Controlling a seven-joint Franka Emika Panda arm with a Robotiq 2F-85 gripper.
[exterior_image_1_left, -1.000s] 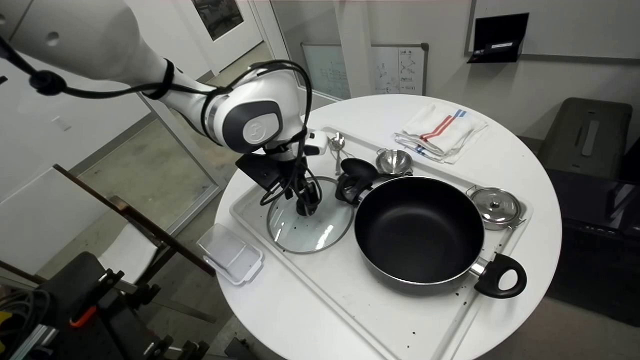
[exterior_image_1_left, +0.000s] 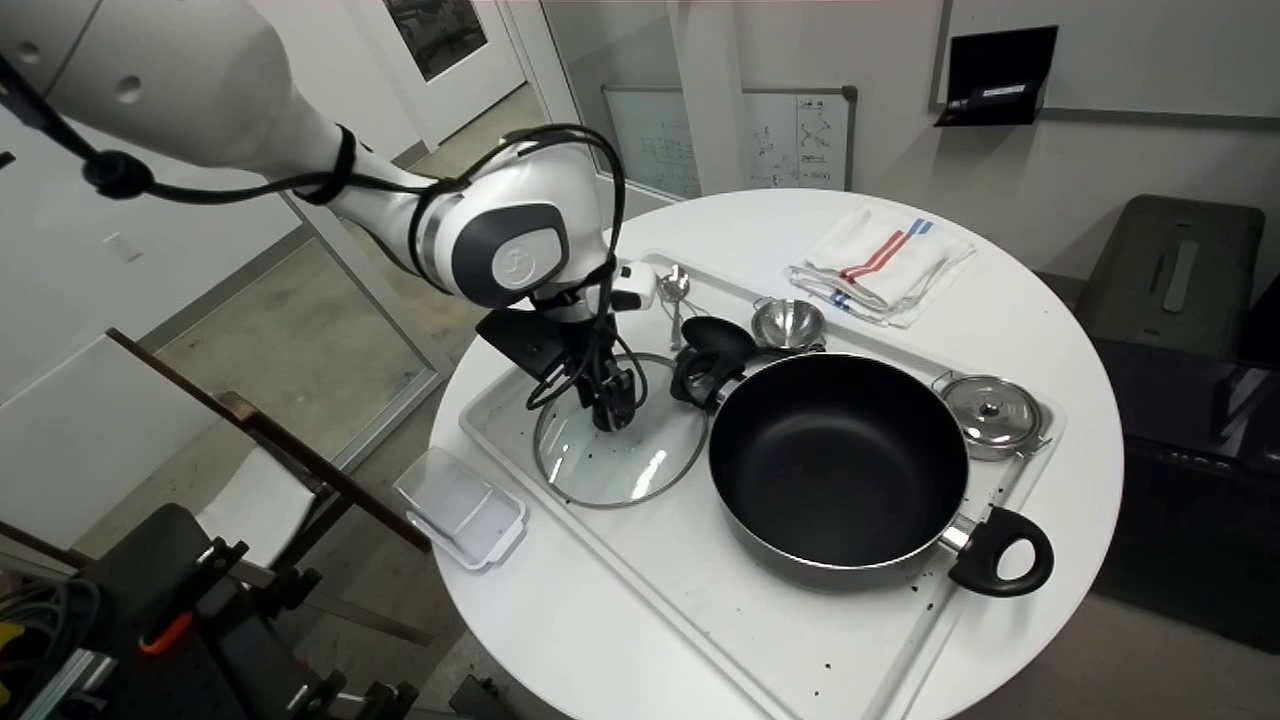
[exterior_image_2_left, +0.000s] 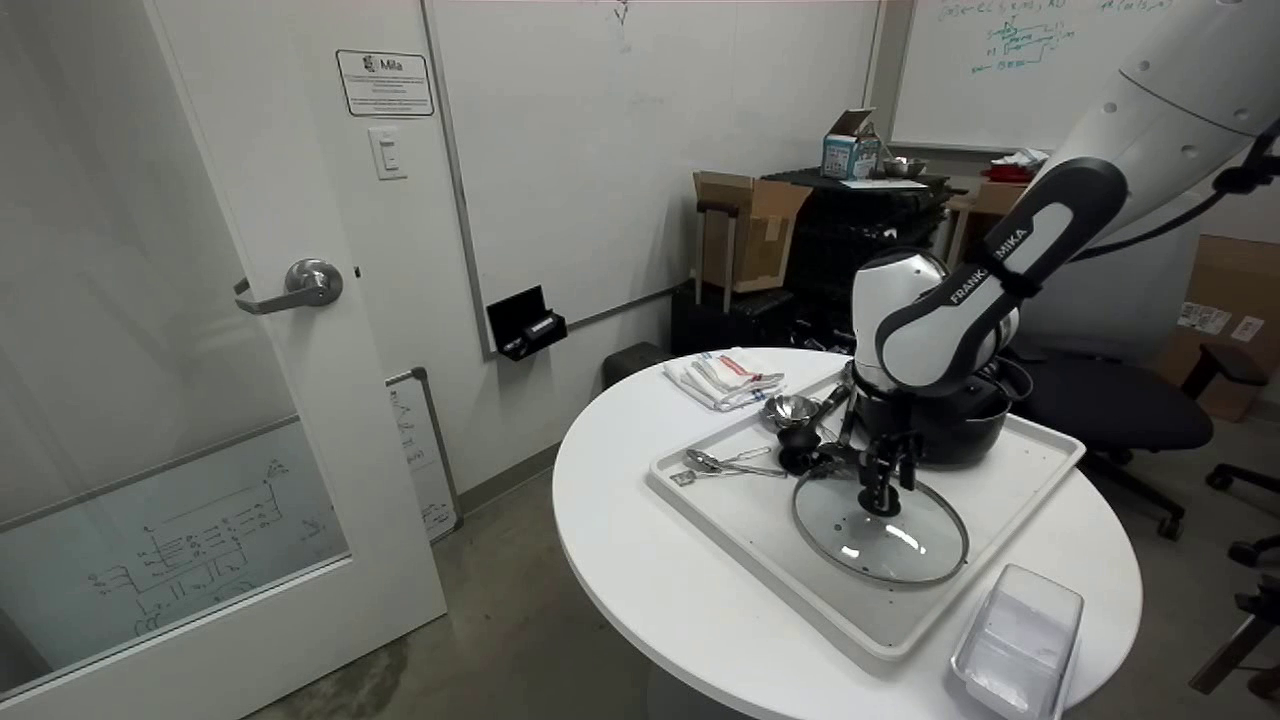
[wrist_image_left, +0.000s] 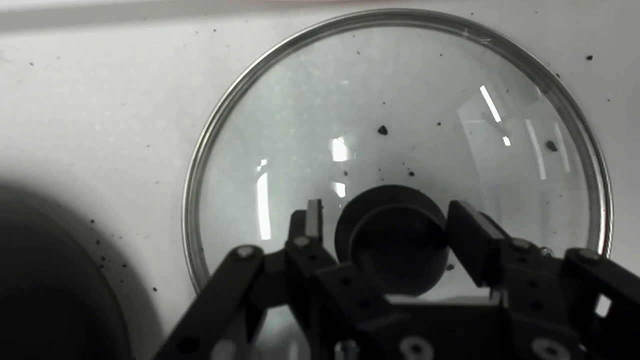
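A clear glass lid (exterior_image_1_left: 579, 462) with a metal rim lies flat on the white tray (exterior_image_2_left: 744, 558). Its round black knob (wrist_image_left: 399, 249) is in the wrist view, between the two fingers of my gripper. The gripper is part open: a narrow gap shows between the left finger and the knob, while the right finger (wrist_image_left: 474, 240) appears close against it; contact is hard to tell. Both exterior views show the gripper pointing down over the lid's middle. Right of the lid in exterior view 1 stands a black pan (exterior_image_1_left: 840, 468), empty and uncovered.
Black utensils (exterior_image_1_left: 716, 348), a small steel bowl (exterior_image_1_left: 788, 323) and a spoon (exterior_image_1_left: 675, 292) lie near the lid. A small lidded steel pot (exterior_image_1_left: 991, 412) stands beyond the pan. Off the tray are a folded towel (exterior_image_1_left: 882, 264) and a clear plastic container (exterior_image_1_left: 480, 522). The tray's front is clear.
My arm has shifted very slightly to the right in exterior view 1, the gripper staying at the knob. The lid and pan have not visibly moved.
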